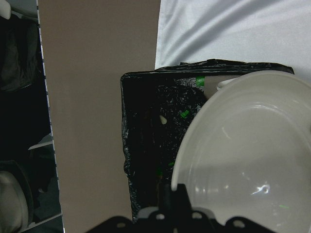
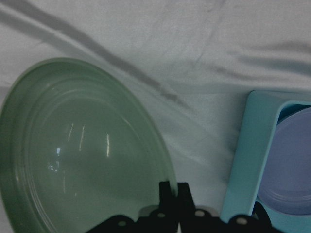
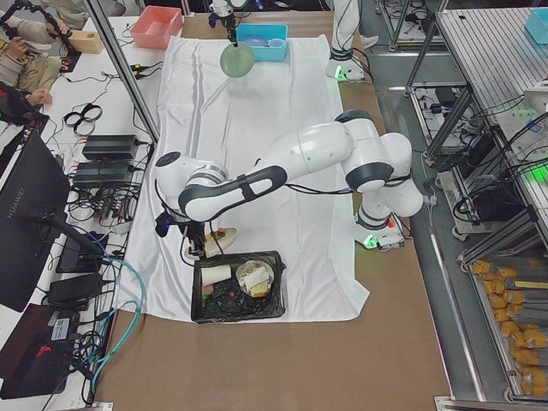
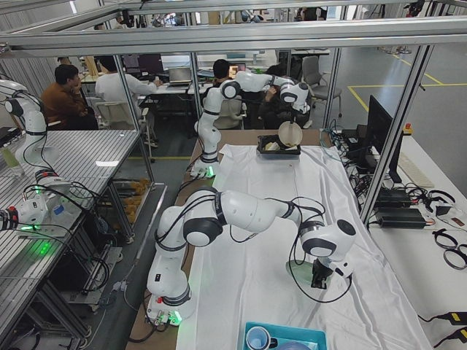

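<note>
A cream plate (image 1: 243, 155) is held at its rim by my left gripper, tilted over the black bag-lined bin (image 3: 207, 312); in the camera right view it stands up above the bin. A green plate (image 2: 82, 150) hangs from my right gripper, shut on its rim, beside the blue tray (image 2: 245, 150), which holds a purple plate (image 2: 286, 165) and, in the camera right view, a mug (image 4: 257, 338).
White cloth (image 3: 300, 257) covers most of the table, with bare brown surface round it. A red container (image 3: 157, 26), cables and electronics crowd the side bench. Aluminium posts frame the area.
</note>
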